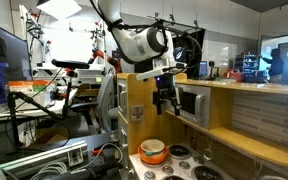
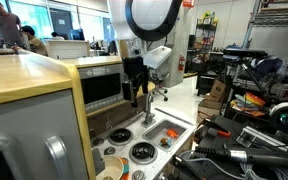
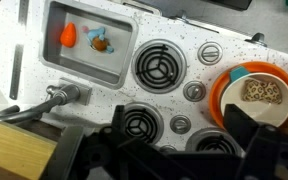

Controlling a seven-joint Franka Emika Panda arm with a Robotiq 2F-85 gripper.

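My gripper hangs high above the toy stove, with its two dark fingers point(image 3: 252, 140) wide apart and nothing between them. In exterior view 1 the gripper point(image 1: 166, 106) is in front of the microwave. An orange-rimmed pot point(image 3: 216, 95) sits at the right of the wrist view, holding a pale bowl with small brown ring-shaped bits point(image 3: 262, 91); one finger partly covers it. At upper left, a grey sink point(image 3: 56, 62) contains an orange carrot-like toy point(image 3: 68, 35) and a blue-and-brown toy point(image 3: 101, 45).
Several black coil burners point(image 3: 159, 66) and round knobs point(image 3: 209, 52) cover the white counter. A silver faucet point(image 3: 59, 95) rises beside the sink. Behind the stove stand a microwave point(image 1: 194, 104) and a long wooden shelf point(image 1: 246, 138); a yellow cabinet point(image 1: 141, 110) borders one side.
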